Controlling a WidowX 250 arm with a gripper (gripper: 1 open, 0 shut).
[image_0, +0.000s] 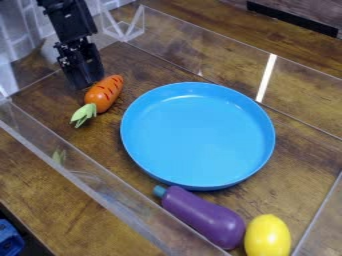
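Note:
My black gripper (83, 72) hangs at the upper left, just behind an orange toy carrot (102, 94) with pale green leaves, which lies on the wooden floor of a clear-walled enclosure. The gripper is open, though its fingertips are dark and partly hard to make out. A large blue plate (198, 130) lies to the right of the carrot.
A purple eggplant (201, 215) and a yellow lemon (267, 236) lie at the lower right, below the plate. Clear walls (67, 165) border the area. A blue object (8, 240) sits outside at the lower left. Bare wood shows behind the plate.

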